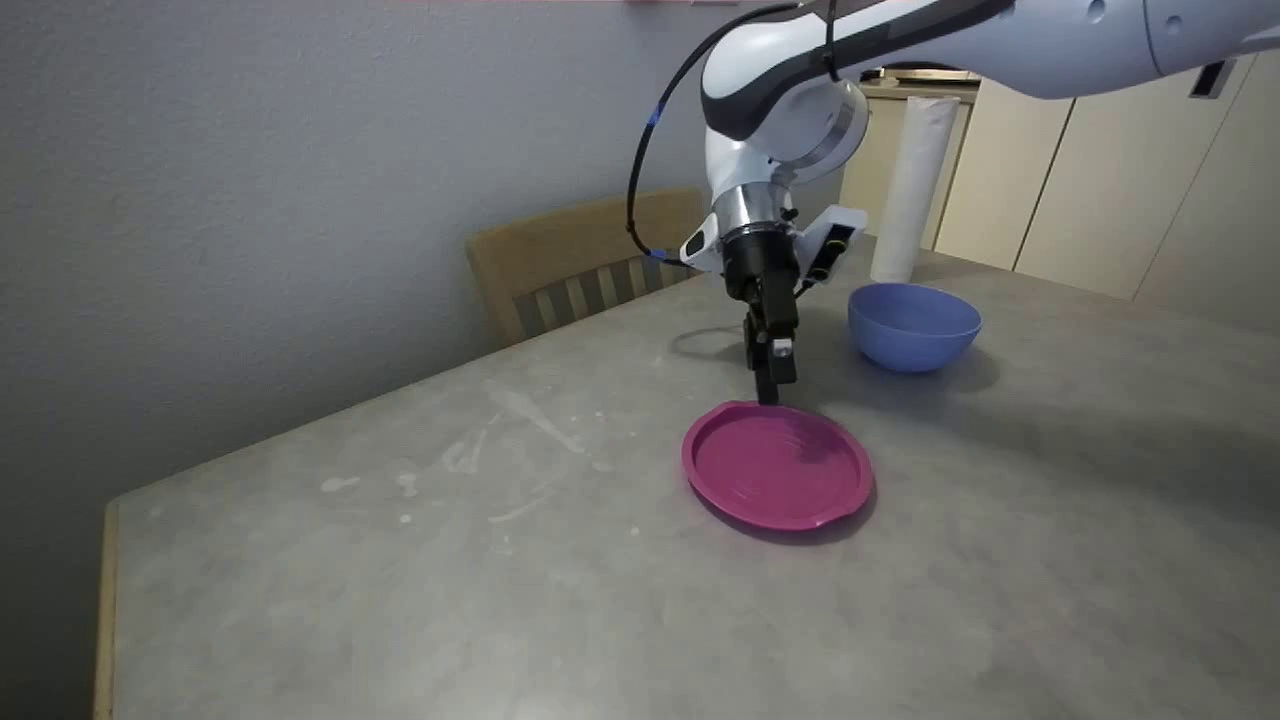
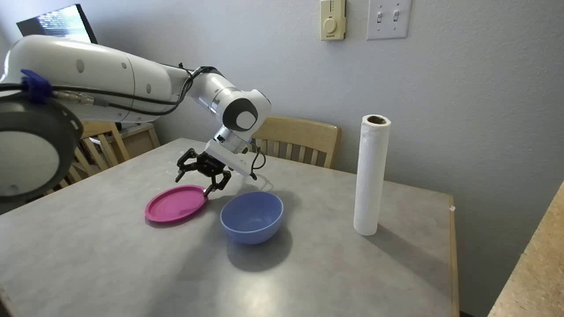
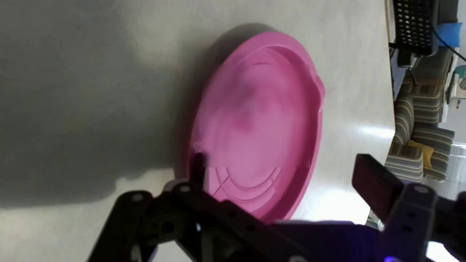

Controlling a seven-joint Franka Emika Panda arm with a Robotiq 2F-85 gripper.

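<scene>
A round pink lid with a raised rim lies flat on the grey table. My gripper is open at the lid's edge nearest the wall, its fingers spread wide with nothing held between them. One finger appears at the lid's rim on the bowl side; whether it touches cannot be told. In the wrist view, the pink lid shows beyond the open gripper, with the left finger overlapping its near edge. A blue bowl stands upright beside the lid, and its visible inside looks empty.
A white paper roll stands upright past the bowl. A wooden chair is pushed against the table's wall side. Much of the grey table is bare, particularly left of the lid in exterior view 1.
</scene>
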